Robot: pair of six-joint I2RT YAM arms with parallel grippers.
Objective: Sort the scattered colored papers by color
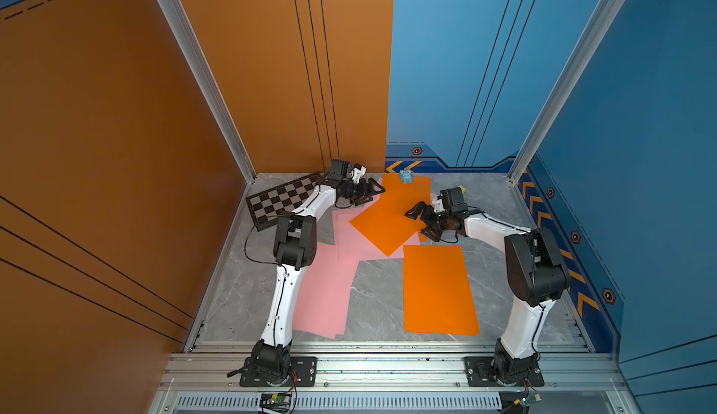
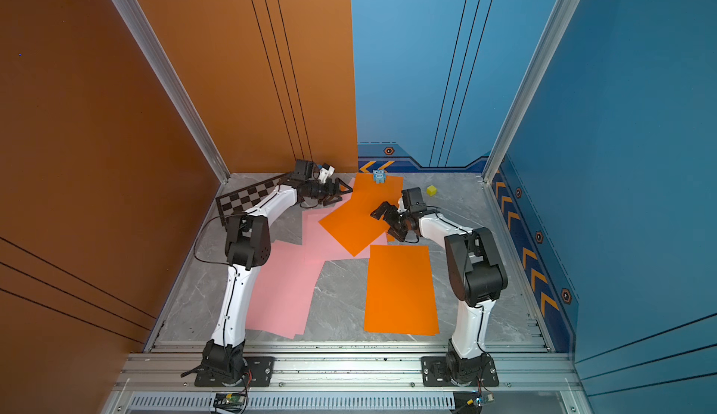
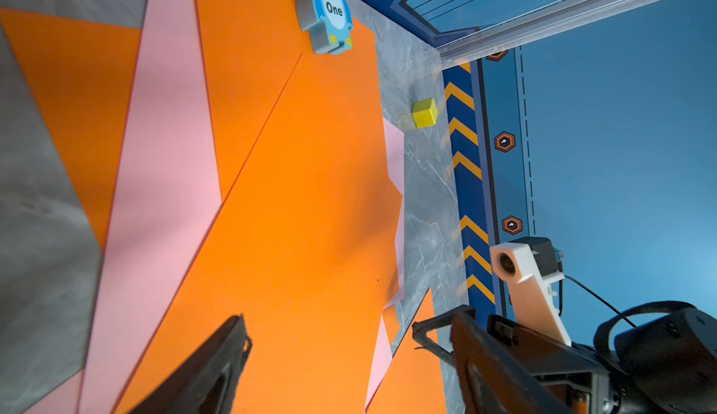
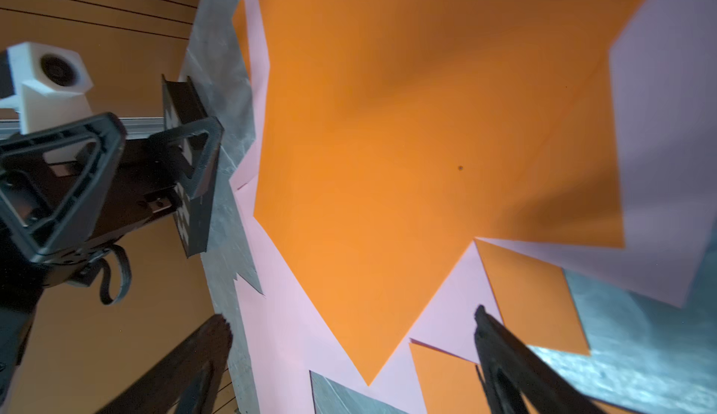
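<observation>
Orange sheets (image 1: pixel 384 227) lie overlapped on pink sheets (image 1: pixel 373 248) at the centre back of the table. A separate orange sheet (image 1: pixel 437 290) is at the front right, and more pink paper (image 1: pixel 321 302) is at the front left. My left gripper (image 1: pixel 371 190) stands open over the back left edge of the orange stack, with nothing between its fingers. My right gripper (image 1: pixel 422 220) hangs open above the stack's right side, also empty. In the left wrist view, pink strips (image 3: pixel 157 152) show between and beside orange sheets.
A checkered board (image 1: pixel 283 199) lies at the back left. A blue owl toy (image 2: pixel 379 176) stands on the paper at the back, with a yellow cube (image 2: pixel 431 190) to its right. Bare table shows at the right and front centre.
</observation>
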